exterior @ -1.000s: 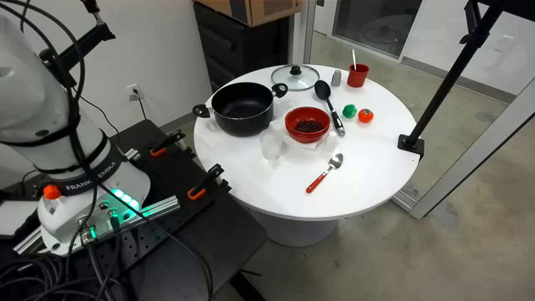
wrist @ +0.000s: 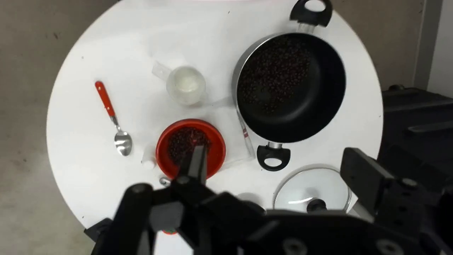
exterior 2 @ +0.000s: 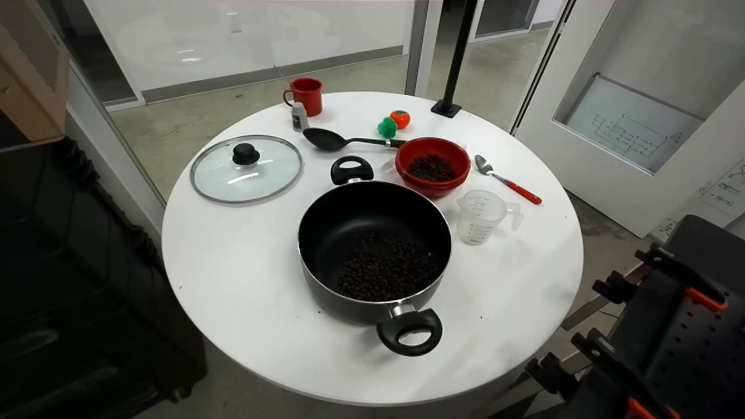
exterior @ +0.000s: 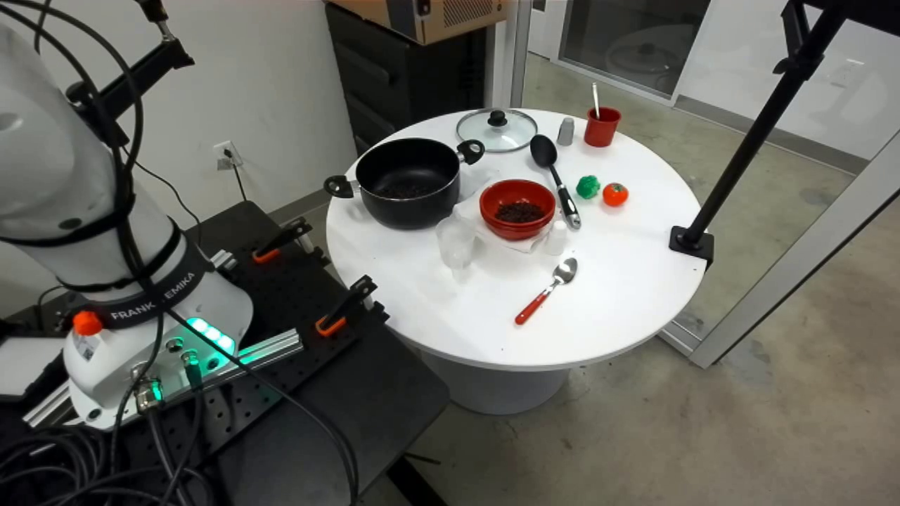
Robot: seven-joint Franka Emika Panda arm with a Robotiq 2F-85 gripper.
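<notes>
High over the table, my gripper stands open in the wrist view, its two dark fingers wide apart with nothing held between them. A black pot holds dark beans on one side of its floor. Beside it, a red bowl contains more dark beans. A clear measuring cup stands near both, looking empty. The glass lid with a black knob lies flat on the table. A red-handled spoon rests at the side. Neither exterior view includes the gripper.
A black ladle lies behind the bowl. Further back are a red mug, a grey shaker, a green vegetable and a tomato. A black post rises at the table edge. The table's front stretch is bare.
</notes>
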